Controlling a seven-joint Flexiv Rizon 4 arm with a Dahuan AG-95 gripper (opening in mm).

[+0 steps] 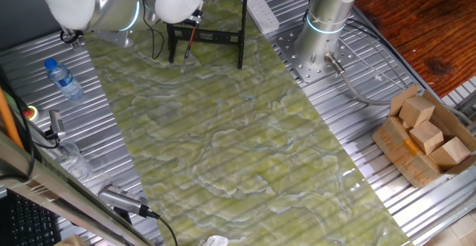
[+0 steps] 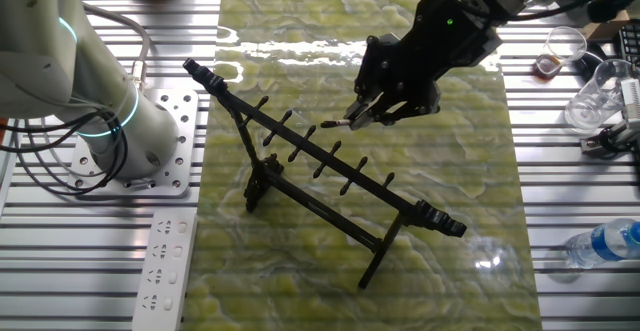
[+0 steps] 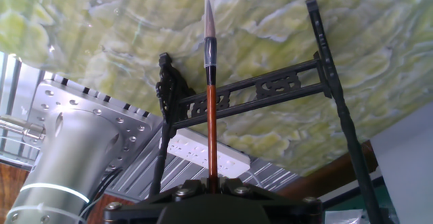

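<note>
A writing brush with a reddish-brown handle and a pale, clear-capped tip runs up the middle of the wrist view. My gripper is shut on its handle. Exterior view 1 shows the brush slanting down beside the black rack. In exterior view 2 my gripper is above and beside the rack's pegged top bar, a short end of the brush sticking out toward it. The black rack stands upright, its pegs bare.
A green marbled mat covers the table's middle, clear in front of the rack. A white power strip and another robot-like column base stand beside the rack. A water bottle and a carton of wooden blocks are at the sides.
</note>
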